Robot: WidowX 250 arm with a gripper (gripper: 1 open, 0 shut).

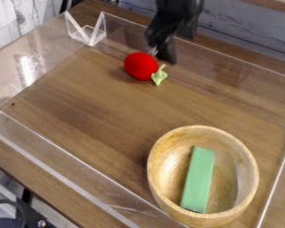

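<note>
My gripper (163,46) is a dark, blurred shape at the top centre, open, hanging just above and right of a red round vegetable (140,64) with a small green stem. The vegetable lies on the wooden surface in the upper middle. A light wooden bowl (167,169) at the lower right holds a green rectangular block (198,178).
Clear plastic walls bound the wooden work surface (92,111), with a clear bracket (86,34) at the upper left. The middle and left of the surface are bare. A cable lies at the lower left corner, outside the walls.
</note>
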